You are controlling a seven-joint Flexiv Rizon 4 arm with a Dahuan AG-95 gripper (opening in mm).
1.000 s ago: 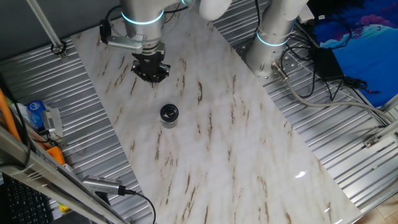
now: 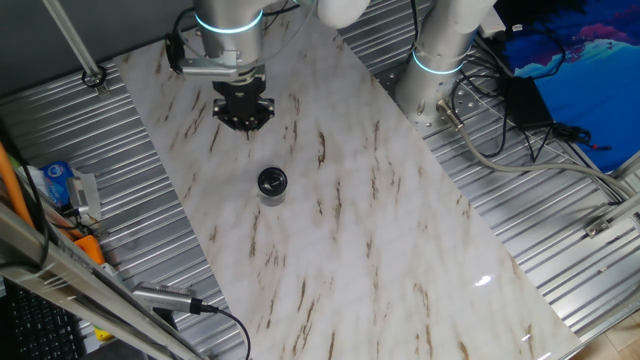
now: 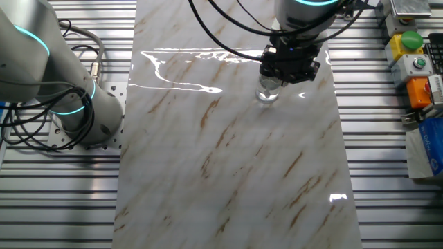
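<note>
A small clear jar with a black round top stands upright on the marble-patterned board. My black gripper hangs above the board, to the upper left of the jar in exterior view 1, with a visible gap between them. From exterior view 2, the gripper overlaps the jar and hides its top, while the clear lower body shows beside it. Whether the fingers are spread or together is too small and dark to make out. The jar rests on the board, not held.
The marble board is otherwise bare, with wide free room. My own arm's base stands beside its right edge. Cables and a grey cylindrical device lie off the left edge; button boxes sit outside the board.
Over the last second my gripper has shifted and turned slightly, with a very small move to the right in exterior view 1. The jar has stayed in place.
</note>
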